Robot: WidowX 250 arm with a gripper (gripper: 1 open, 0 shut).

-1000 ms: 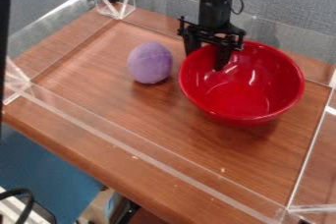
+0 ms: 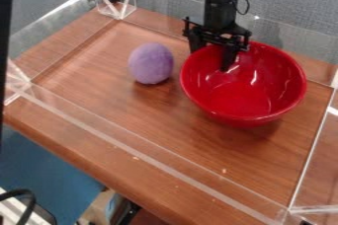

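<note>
My black gripper (image 2: 218,43) reaches down from the top centre over the back-left rim of a large red bowl (image 2: 251,86). Its lower part and fingertips are dark and overlap the rim and bowl interior, so I cannot tell whether they are shut on the rim. A purple round object (image 2: 150,63) sits on the wooden surface to the left of the bowl, apart from it.
The wooden table (image 2: 132,135) is bordered by clear plastic walls on its sides and back. The front and left parts of the surface are clear. A grey wall stands behind.
</note>
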